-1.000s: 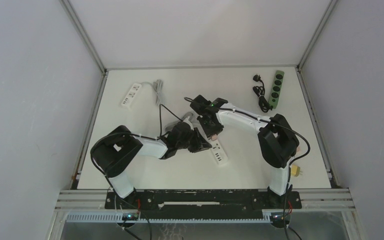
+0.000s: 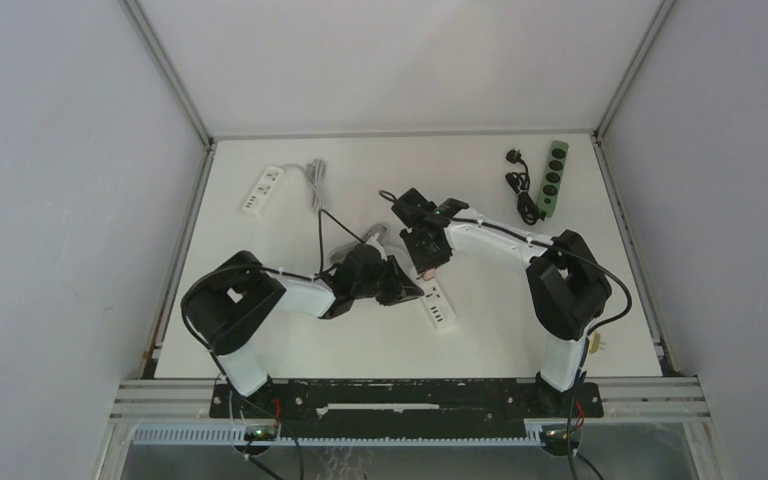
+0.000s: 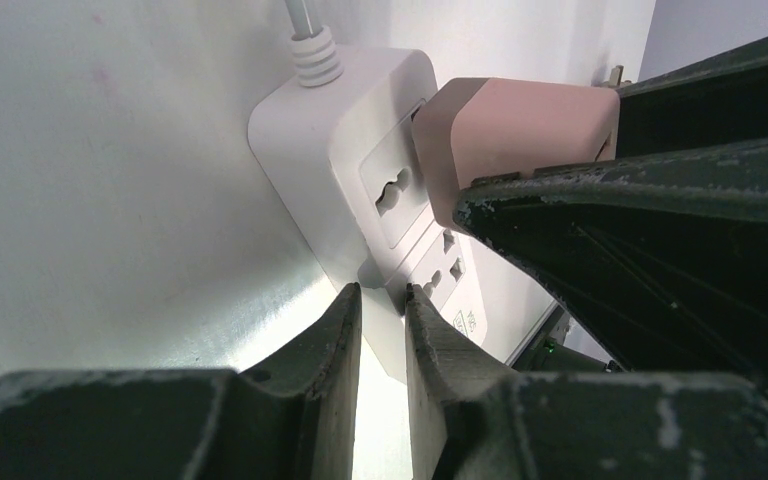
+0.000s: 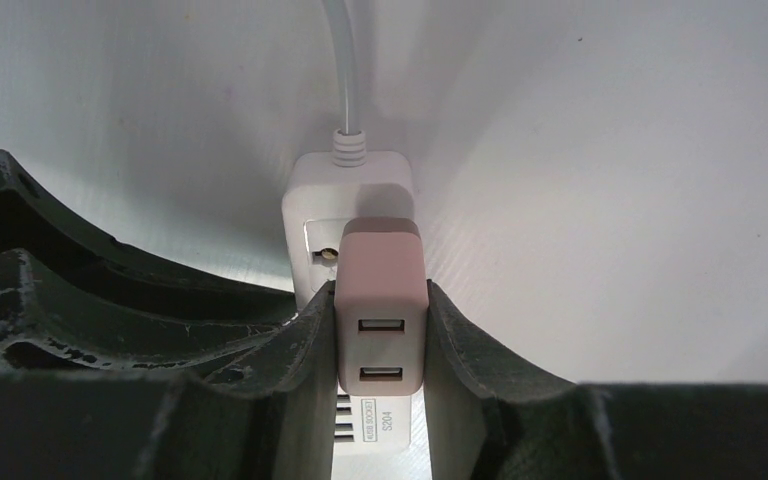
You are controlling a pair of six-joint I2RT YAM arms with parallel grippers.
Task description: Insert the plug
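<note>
A pink plug (image 4: 380, 300) is held by my right gripper, which is shut on its sides. It sits over the socket face of a white power strip (image 3: 305, 140). In the left wrist view the plug's front meets or nearly meets that face; its prongs are hidden, so their depth cannot be told. An uncovered outlet (image 3: 390, 190) shows beside it. My left gripper is almost closed at the strip's edge, the strip's body showing between its fingertips. From above, the strip (image 2: 437, 304) lies at the table's middle, under both grippers.
Another white strip (image 2: 262, 190) with a grey cord bundle (image 2: 316, 182) lies at the back left. A green strip (image 2: 553, 180) and black cable (image 2: 523, 195) occupy the back right. Near the right arm's base is a yellow plug (image 2: 595, 342). The front middle is clear.
My right arm and wrist have shifted slightly to the right, with some tilting of the wrist. The plug remains over the strip. My left arm and the strip look unmoved.
</note>
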